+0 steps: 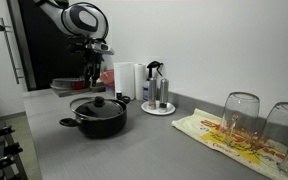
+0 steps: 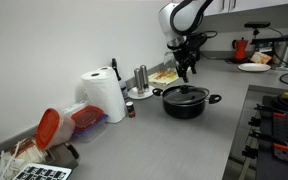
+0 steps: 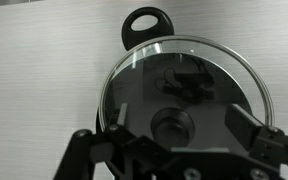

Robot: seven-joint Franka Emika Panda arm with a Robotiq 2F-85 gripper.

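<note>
A black two-handled pot (image 1: 102, 122) stands on the grey table with a glass lid (image 2: 185, 95) on it. My gripper (image 1: 90, 80) hangs above the pot, pointing down, clear of the lid. In the wrist view the lid's black knob (image 3: 172, 127) lies between my open fingers, with the pot's looped handle (image 3: 147, 27) at the top. Nothing is held. The far side of the pot shows through the glass lid in the wrist view.
Behind the pot are a paper towel roll (image 2: 102, 92) and a white plate (image 1: 158, 108) with bottles on it. Two upturned glass jars (image 1: 240, 112) stand on a patterned cloth (image 1: 206, 126) at the right. The table's middle (image 1: 154, 150) is clear.
</note>
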